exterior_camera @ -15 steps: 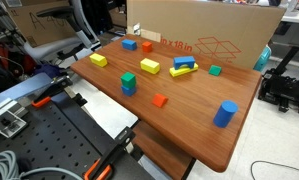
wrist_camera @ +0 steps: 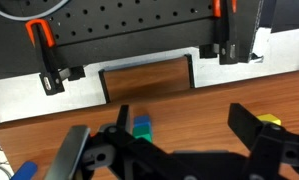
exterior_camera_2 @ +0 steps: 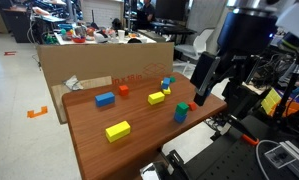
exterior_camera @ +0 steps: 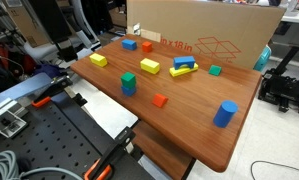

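Toward the wooden table's front edge, a green block (exterior_camera: 129, 78) rests on a blue block (exterior_camera: 129, 90). Farther back, another blue block (exterior_camera: 184, 62) sits on a yellow one (exterior_camera: 184, 71). Two yellow blocks (exterior_camera: 98, 60) (exterior_camera: 149, 64) lie singly. A small red piece (exterior_camera: 160, 100) is right of the green-topped stack, and a blue cylinder (exterior_camera: 225, 114) stands at the right end. In the wrist view, my gripper is open, its dark fingers wide apart. The green block (wrist_camera: 142, 130) shows between them in the picture, apparently well below; nothing is held.
At the back stand a blue block (exterior_camera: 129, 44) and a red block (exterior_camera: 146, 46), with a small green block (exterior_camera: 215, 71) farther right. A cardboard screen (exterior_camera: 204, 30) closes off the back edge. A black rail (wrist_camera: 139, 42) runs along the front. The table's right-front area is bare.
The dark arm part at the upper left of exterior view 1 has come into view. The blocks and the cylinder have not moved.
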